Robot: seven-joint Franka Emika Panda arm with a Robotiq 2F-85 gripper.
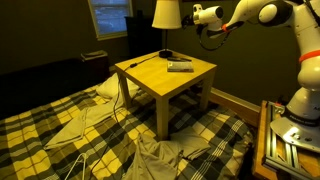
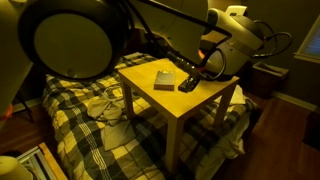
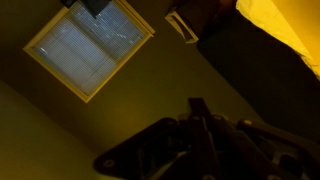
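My gripper points its dark fingers into the middle of the wrist view. They look shut, and nothing shows between them. In exterior view 1 the gripper (image 1: 188, 20) is up beside the lamp (image 1: 167, 14), right of its shade and above the table. The light wooden table (image 1: 145, 76) carries the lamp, a small box or book (image 1: 180, 67) and a thin dark item (image 1: 178, 59). In exterior view 2 the same box (image 2: 164, 80) lies on the tabletop, with much of the scene hidden by my arm.
A plaid-covered bed (image 1: 35, 125) surrounds the table legs, with crumpled grey cloths (image 1: 155, 160) on it. The window (image 3: 90, 48) shows in the wrist view. A cable (image 1: 118, 95) hangs off the table. Most of the front tabletop is bare.
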